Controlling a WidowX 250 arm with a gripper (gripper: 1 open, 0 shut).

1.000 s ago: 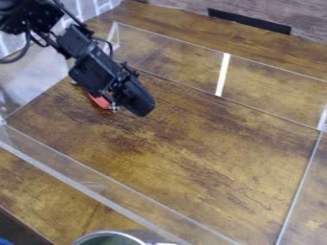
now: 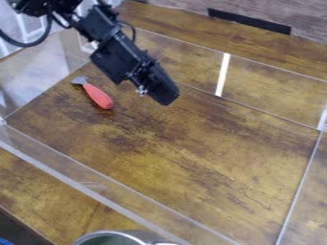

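A black robot gripper (image 2: 156, 88) hangs over the upper left of the wooden work surface, angled down to the right; its fingertips are dark and hard to make out, with nothing visible held. Left of it and lower down lies a red-handled tool (image 2: 98, 95) with a grey metal end pointing up-left, apart from the gripper.
Clear plastic walls (image 2: 87, 197) border the work area. A metal container (image 2: 107, 236) is cut off at the bottom edge. A white strip (image 2: 223, 76) lies at the back. The middle and right of the surface are clear.
The gripper has moved up and to the right, away from the red-handled tool, which now shows fully on the surface.
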